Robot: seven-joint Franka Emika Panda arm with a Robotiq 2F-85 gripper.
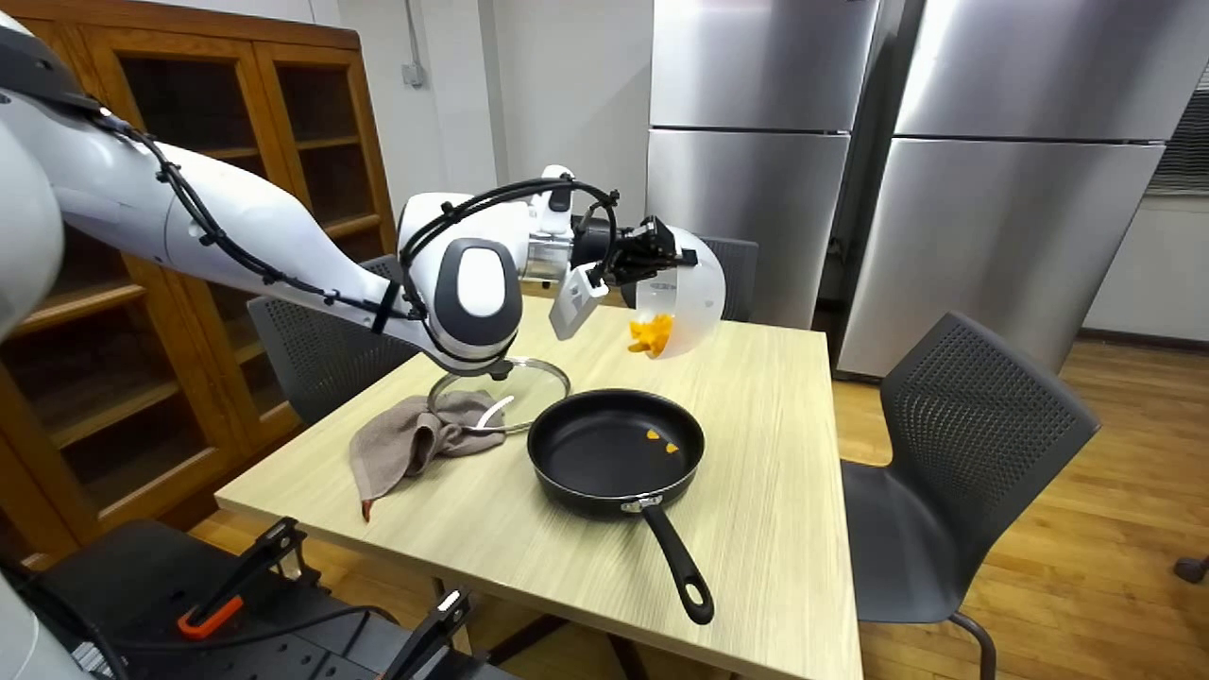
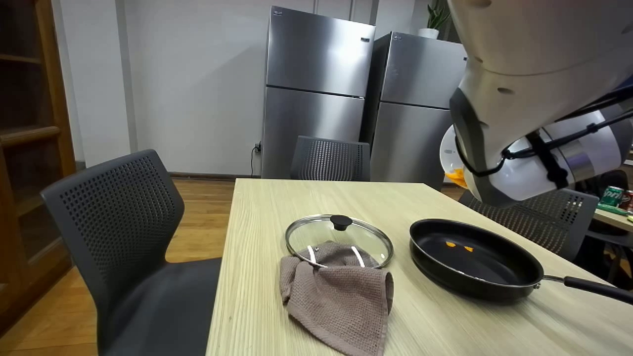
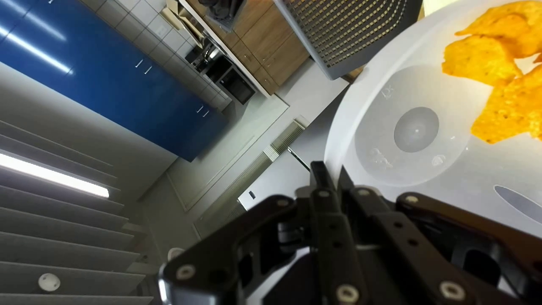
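Observation:
My gripper is shut on the rim of a translucent white bowl [image 1: 700,289], which is tipped on its side in the air above the table. Orange chips [image 3: 500,61] lie at the bowl's upper right side in the wrist view. Below the bowl, and nearer the front, a black frying pan [image 1: 601,448] rests on the table, with two small orange pieces [image 1: 671,448] on its floor. Exterior view 2 shows only part of the bowl [image 2: 449,151], since the arm covers the rest; the gripper is hidden there.
A glass lid [image 2: 302,231] with a black knob leans over a brown cloth [image 2: 350,302] left of the pan. The pan's handle [image 1: 676,561] points to the table's front edge. Chairs [image 1: 963,453] stand around; the table's right side is clear.

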